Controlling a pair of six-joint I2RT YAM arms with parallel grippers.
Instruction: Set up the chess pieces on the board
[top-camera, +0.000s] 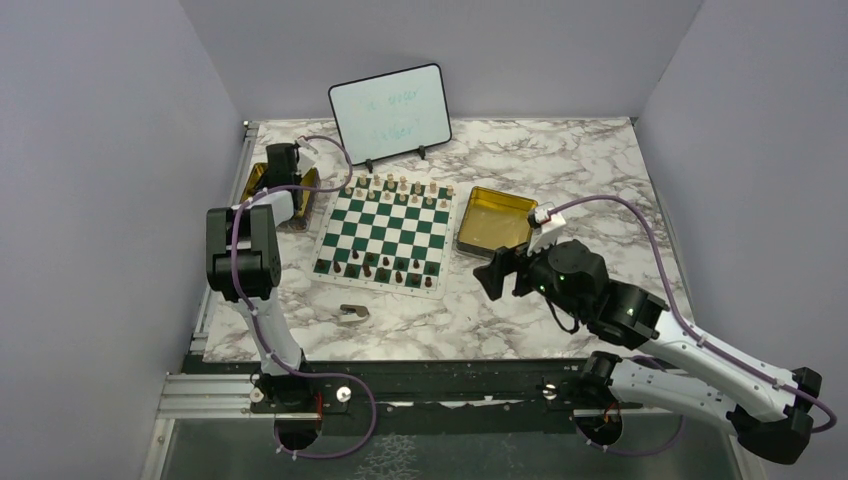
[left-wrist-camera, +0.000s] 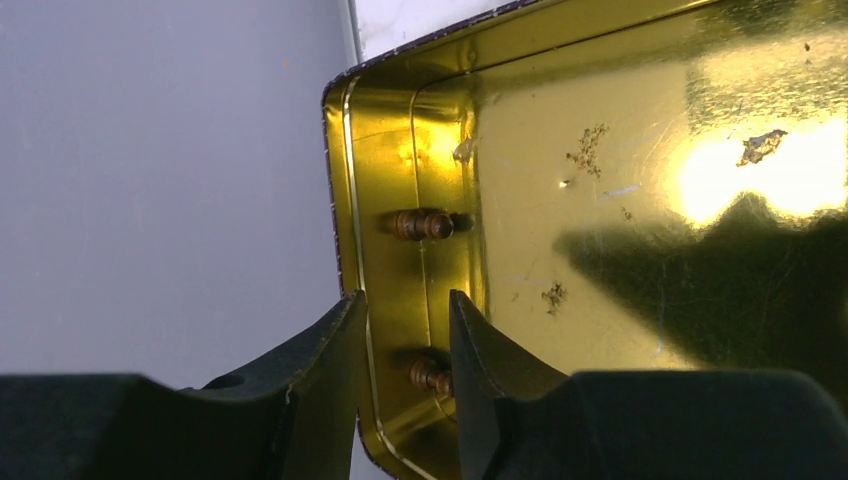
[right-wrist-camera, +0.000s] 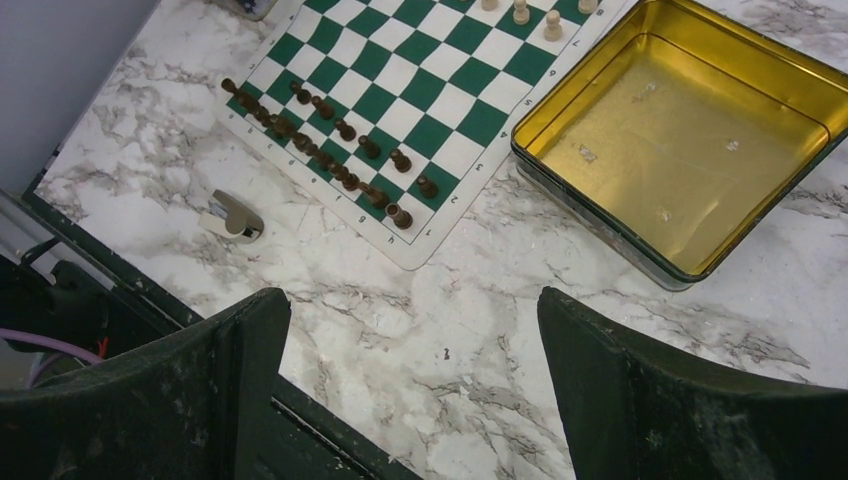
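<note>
The green-and-white chessboard (top-camera: 385, 235) holds light pieces along its far side and dark pieces along its near side. At the left, my left gripper is over a gold tray (left-wrist-camera: 620, 280), its fingers part open with nothing seen held between them. Two brown pieces lie inside: one piece (left-wrist-camera: 425, 225) by the end wall above the fingertips, another piece (left-wrist-camera: 425, 375) lower, partly hidden by a finger. My right gripper hangs open and empty at the right, near the board's near-right side.
An empty gold tray (top-camera: 497, 218) sits right of the board. A whiteboard (top-camera: 390, 110) stands behind it, and a small grey-metal object (top-camera: 352, 313) lies in front. The marble table's back right is clear.
</note>
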